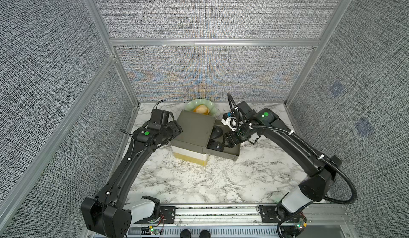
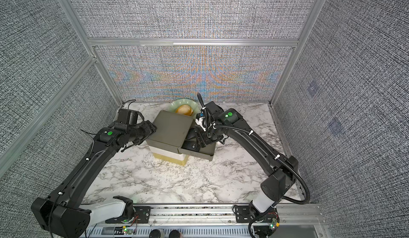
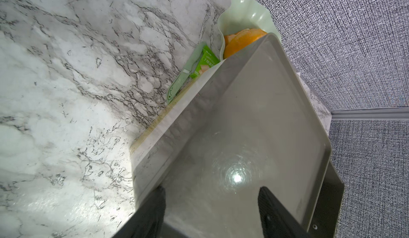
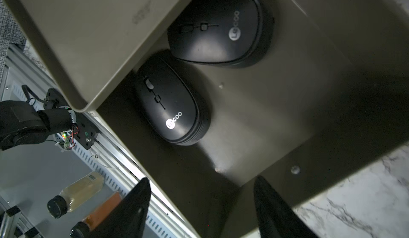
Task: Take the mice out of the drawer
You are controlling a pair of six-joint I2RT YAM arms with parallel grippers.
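Observation:
Two black mice lie in the pulled-out grey-brown drawer [image 4: 272, 106]. In the right wrist view one mouse [image 4: 221, 29] is at the top, partly under the cabinet top's edge; the other mouse [image 4: 170, 101] sits lower left, by the drawer's side wall. My right gripper hangs over the drawer's outer end, its fingers apart with nothing between them, clear of both mice. On the left, the drawer cabinet [image 1: 193, 129] has my left gripper at its top, fingers apart, with the bare lid in the gap.
Behind the cabinet stands a green bowl [image 3: 245, 14] with an orange-and-cream item. A green packet [image 3: 206, 61] lies along the cabinet's side. The front table is clear.

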